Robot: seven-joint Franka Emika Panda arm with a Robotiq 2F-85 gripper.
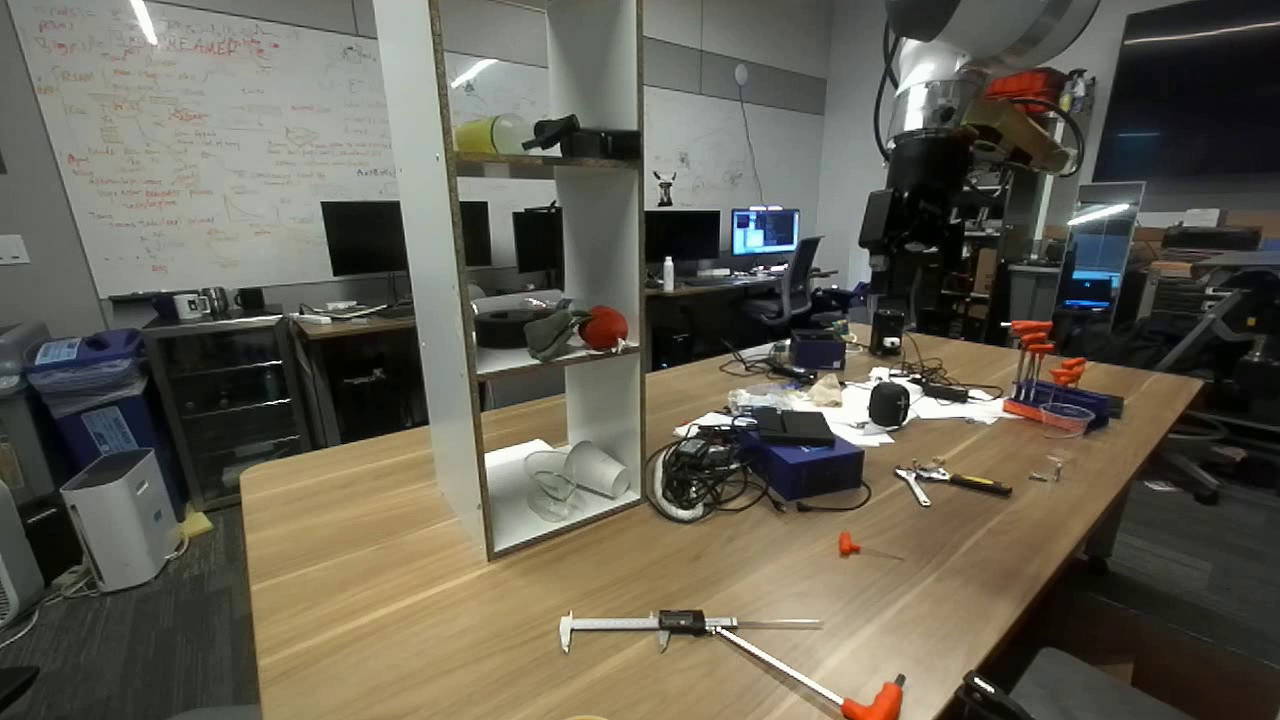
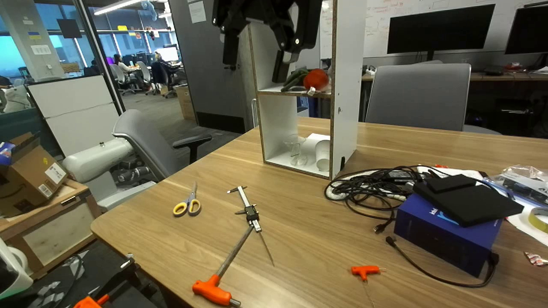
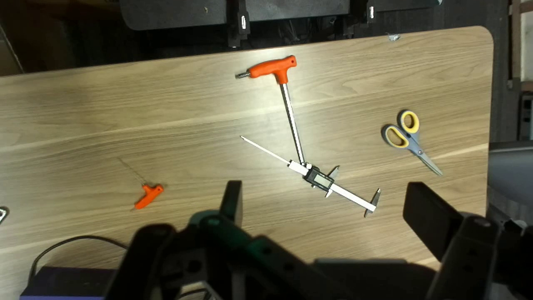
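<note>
High over the table, my gripper is open, its black fingers point(image 3: 232, 205) spread wide with nothing between them. Below in the wrist view lie a digital caliper point(image 3: 320, 180), its thin depth rod pulled out, and a large orange-handled hex key point(image 3: 272, 69) whose shaft tip touches the caliper. Scissors point(image 3: 409, 137) with yellow and grey handles rest to the right. A small orange-handled hex key point(image 3: 148, 196) is on the left. From the second exterior view, the gripper point(image 2: 257, 66) hangs above the table, in front of the shelf point(image 2: 334, 92).
A blue box point(image 1: 801, 466) with a black item on top and a tangle of cables point(image 1: 708, 472) stand beside the shelf. Farther back are wrenches point(image 1: 918, 484) and a rack of orange-handled tools point(image 1: 1044, 384). Bare wood surrounds the caliper and scissors.
</note>
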